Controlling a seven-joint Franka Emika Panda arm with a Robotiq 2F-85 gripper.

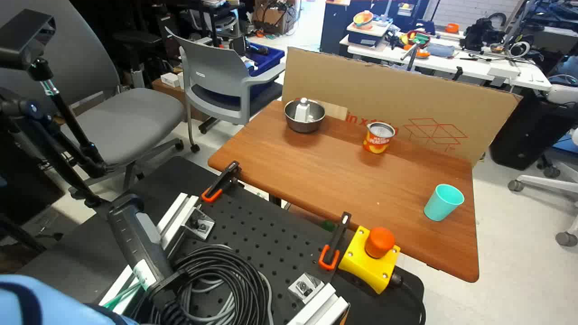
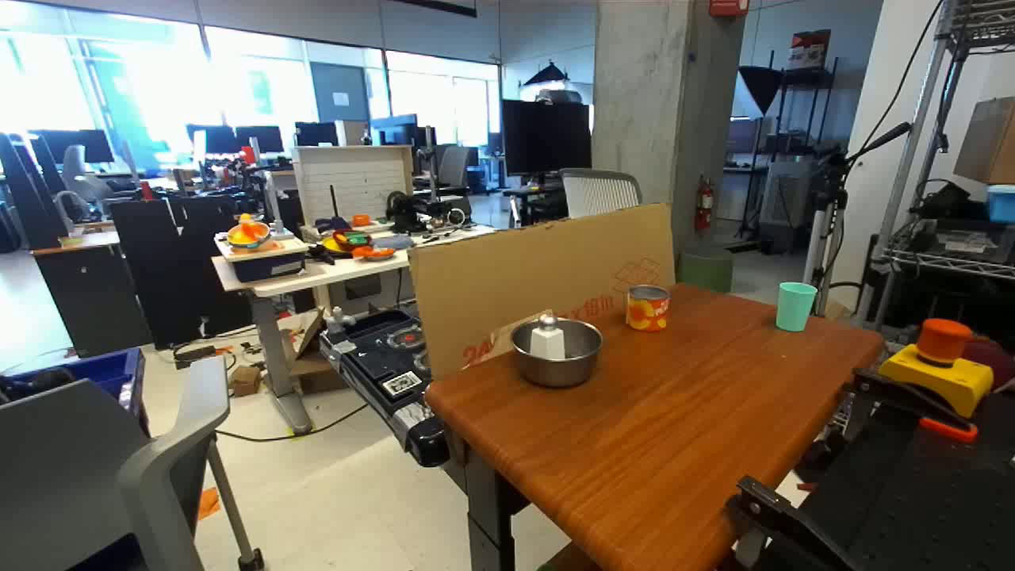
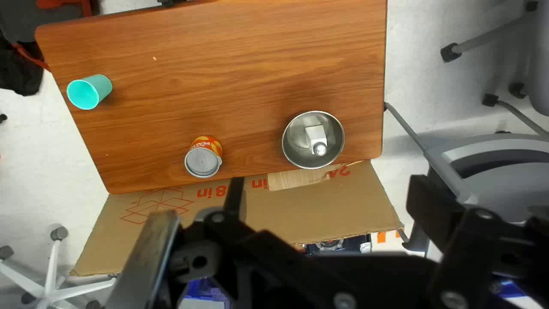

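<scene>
On the wooden table stand a steel bowl (image 1: 295, 125), a yellow-and-red can (image 1: 376, 141) and a turquoise cup (image 1: 444, 203). A white block-shaped object with a shiny round top (image 2: 547, 343) rests inside the bowl. From above, the bowl (image 3: 335, 155) is at the right, the can (image 3: 203, 161) left of it, and the cup (image 3: 98, 88) at the far left. My gripper shows along the bottom of the wrist view, its fingers wide apart. No object is visible between them. All three items are apart from it, on the table beyond.
A cardboard sheet (image 1: 401, 103) stands along the table's back edge, behind bowl and can. Much of the wooden table (image 2: 704, 419) is bare. A yellow box with a red button (image 1: 368, 260), clamps and coiled cable (image 1: 222, 281) occupy the black mounting surface. Chairs flank the table.
</scene>
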